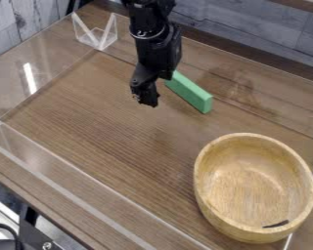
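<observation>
My gripper (156, 83) hangs from the top centre of the camera view, black, with its fingers spread open over the wooden table (107, 146). A green rectangular block (191, 96) lies just to its right, slanting away toward the lower right; its upper end is close beside the gripper, and I cannot tell whether they touch.
A large wooden bowl (253, 184) fills the lower right, with a small dark item inside near its rim. A clear plastic object (98, 31) stands at the back left. The left and middle front of the table are bare.
</observation>
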